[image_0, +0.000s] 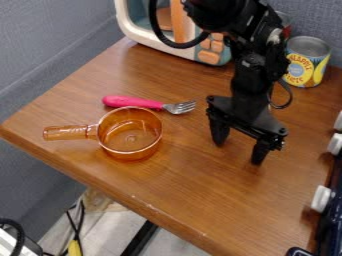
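Observation:
The black gripper (239, 150) hangs low over the right half of the wooden table, its two fingers spread open and pointing down, with nothing visible between them. Left of it lies a fork (150, 103) with a pink handle. A transparent orange saucepan (130, 135) sits further left and nearer the front, its handle pointing left.
A silver can with a yellow label (306, 65) stands at the back right. A white and orange toy kitchen piece (140, 15) is at the back. A dark appliance with white knobs (325, 220) lines the right edge. The table's front drops to the floor.

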